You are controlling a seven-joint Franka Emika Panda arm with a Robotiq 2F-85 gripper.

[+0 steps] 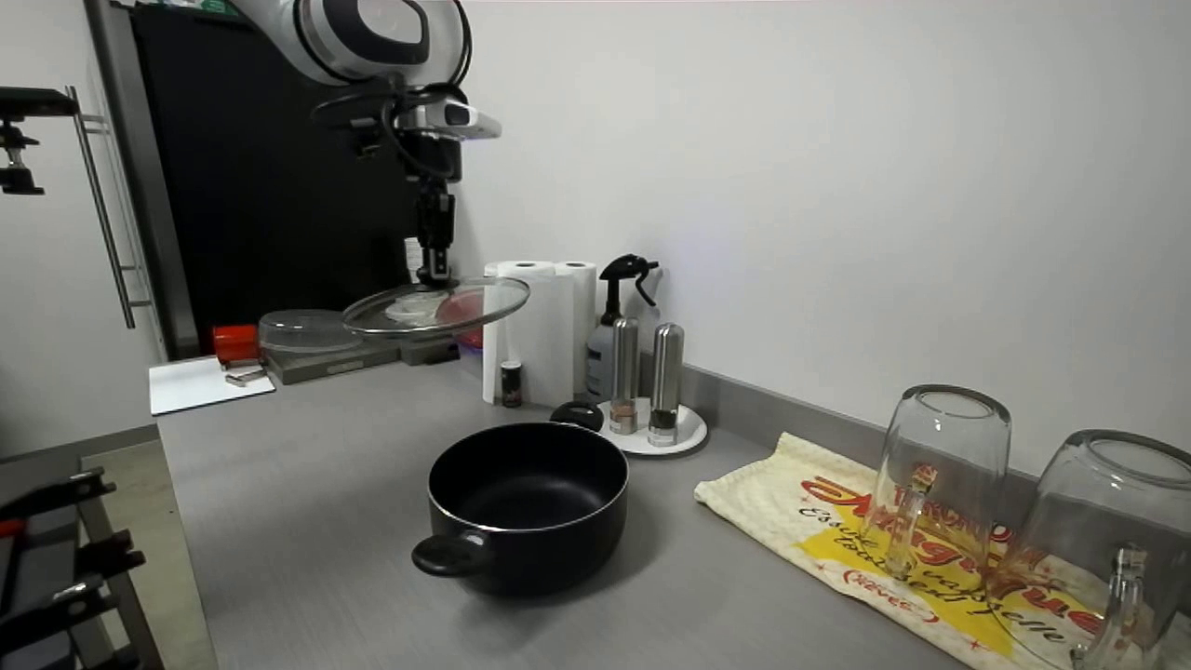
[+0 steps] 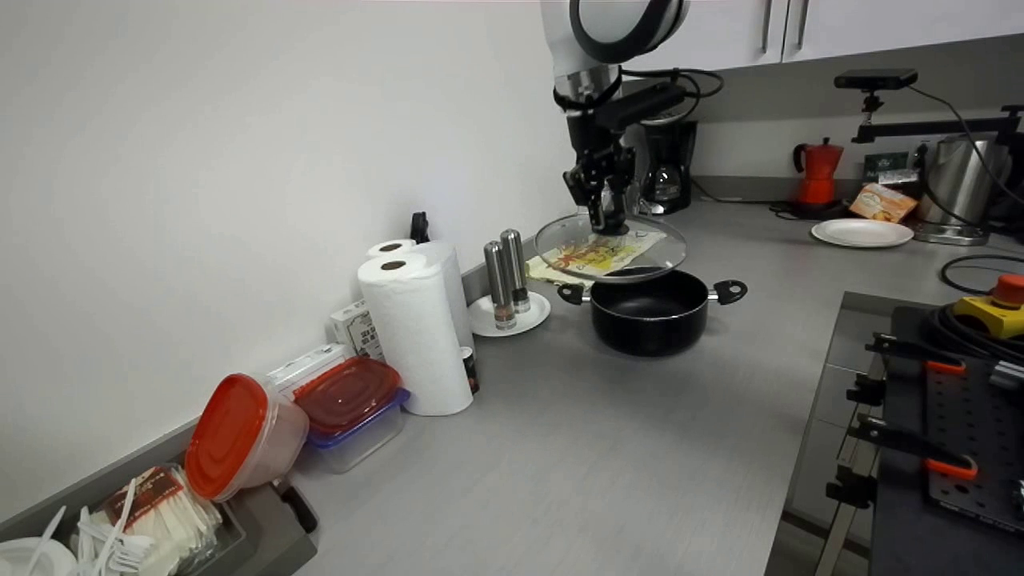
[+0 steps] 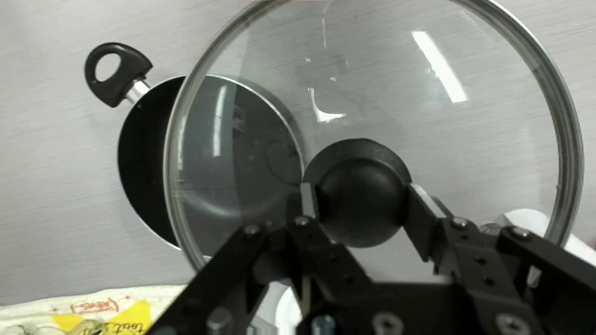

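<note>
A round glass lid (image 1: 385,318) with a metal rim hangs slightly tilted in the air, above and behind the pot in exterior view 1. My gripper (image 1: 433,274) is shut on the black knob (image 3: 362,192) at its centre. In the wrist view the knob sits between both fingers. The black two-handled pot (image 1: 525,536) stands uncovered on the counter, empty inside. Seen from the wrist, the lid (image 3: 475,145) overlaps only part of the pot (image 3: 148,162), which lies to the left and lower down.
Two grinders (image 1: 666,385) stand on a white plate (image 1: 694,434) by the wall, near paper towel rolls (image 1: 536,357) and a spray bottle (image 1: 603,346). Upturned glass mugs (image 1: 949,469) rest on a printed cloth (image 1: 770,486). Counter in front of the pot is clear.
</note>
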